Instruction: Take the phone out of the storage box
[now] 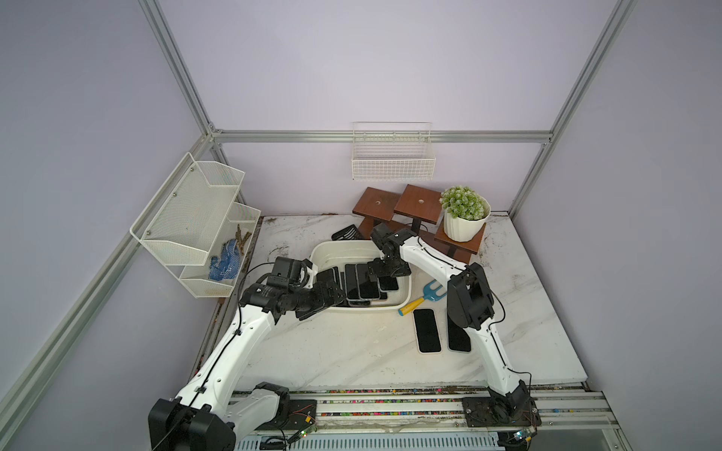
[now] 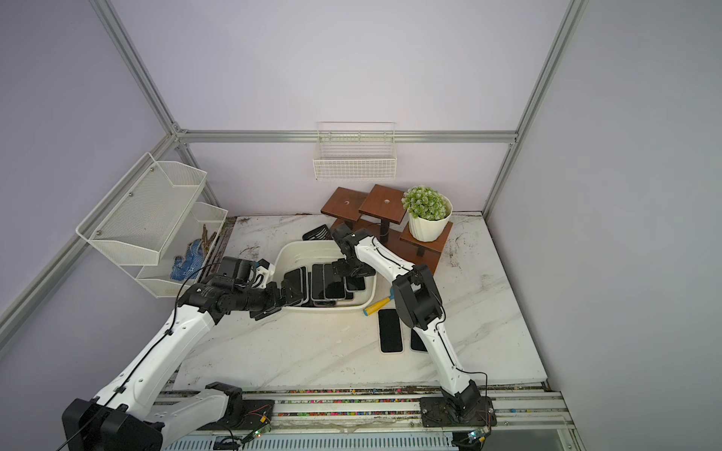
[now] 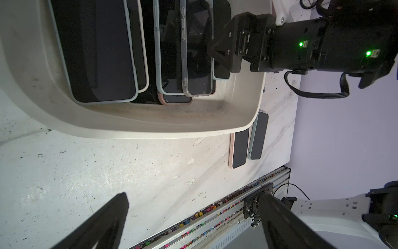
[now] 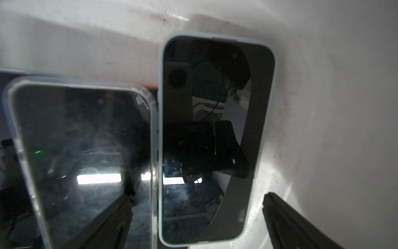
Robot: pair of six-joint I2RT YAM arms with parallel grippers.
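The white storage box [image 1: 328, 255] holds several dark-screened phones, lying side by side and partly overlapping. Over its right part hangs my right gripper, open, its fingers on either side of the rightmost phone [image 4: 211, 141], a pale-edged one lying flat. Just left of that lies a phone in a clear case [image 4: 89, 161], with the left finger over it. My left gripper is open and empty, pointing at the table just in front of the box's left end. In the left wrist view a large phone [image 3: 95, 49] leans at the box's near wall.
Two phones [image 1: 427, 330] lie on the table in front of the box to the right. A blue fork with yellow handle [image 1: 411, 305] is beside the box. Brown stands [image 1: 417, 201] and a potted plant [image 1: 464, 210] are behind. The front middle of the table is clear.
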